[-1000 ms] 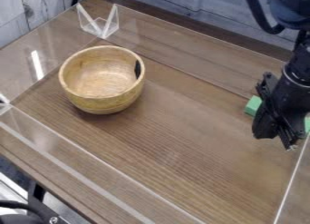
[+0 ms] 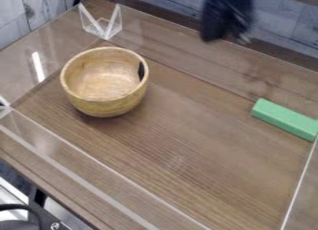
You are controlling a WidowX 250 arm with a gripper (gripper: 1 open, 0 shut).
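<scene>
My dark gripper (image 2: 226, 24) is a motion-blurred shape at the top right, high over the back edge of the table (image 2: 199, 159); its fingers are too blurred to read. A wooden bowl (image 2: 103, 101) sits on the left part of the table, empty as far as shows. A green block (image 2: 284, 118) lies at the right.
A clear angular plastic object (image 2: 102, 21) stands at the back left. Dark cables show at the lower left corner. The middle and front of the table are bare, with walls along the back.
My gripper has swept up and back, away from over the green block, which now shows in full. The bowl and block look unmoved.
</scene>
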